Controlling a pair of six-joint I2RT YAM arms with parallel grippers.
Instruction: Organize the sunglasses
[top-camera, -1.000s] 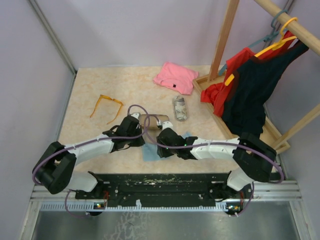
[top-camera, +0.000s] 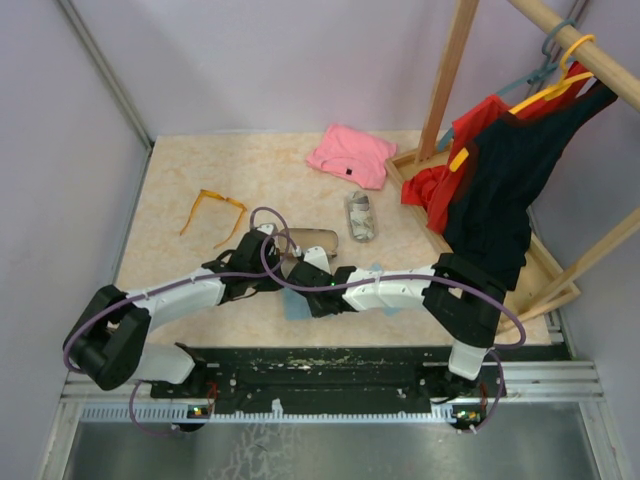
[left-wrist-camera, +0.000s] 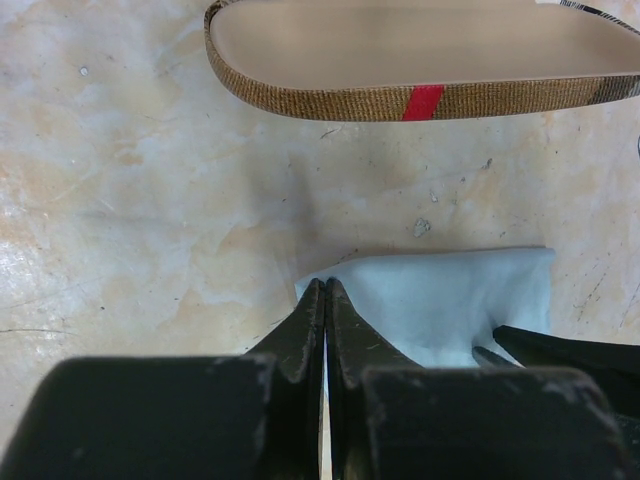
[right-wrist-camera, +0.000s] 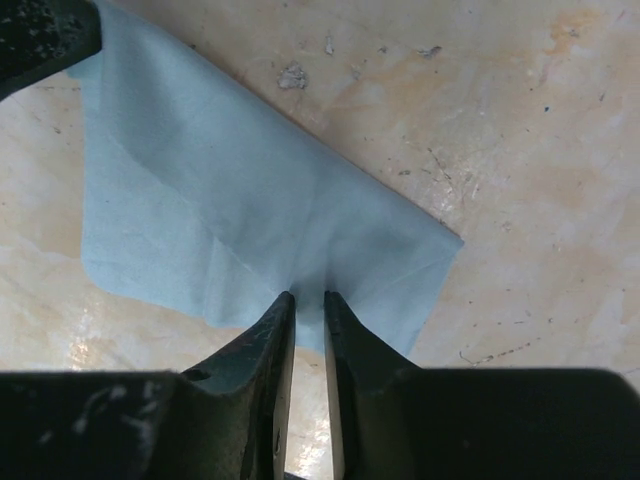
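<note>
The orange sunglasses (top-camera: 207, 194) lie with temples spread at the table's left. The open, tan-lined case (top-camera: 322, 238) rests just beyond the grippers; its woven rim with a red tab (left-wrist-camera: 424, 102) shows in the left wrist view. A pale blue cloth (right-wrist-camera: 250, 220) is spread flat near the front edge, partly covered by the right arm. My left gripper is shut, its tips at the cloth's corner; whether cloth is pinched is unclear. Over the cloth's front part, my right gripper has its fingers slightly apart, nothing visibly between them.
Behind the case lies a pink folded garment (top-camera: 352, 154), with a clear packet (top-camera: 360, 216) nearer. A wooden rack (top-camera: 446, 75) with hung clothes fills the right side. Both arms are close together over the cloth; the back left table is free.
My right arm has moved left, bringing its gripper close beside the left one over the cloth. The left arm has barely moved. Sunglasses and case lie where they were.
</note>
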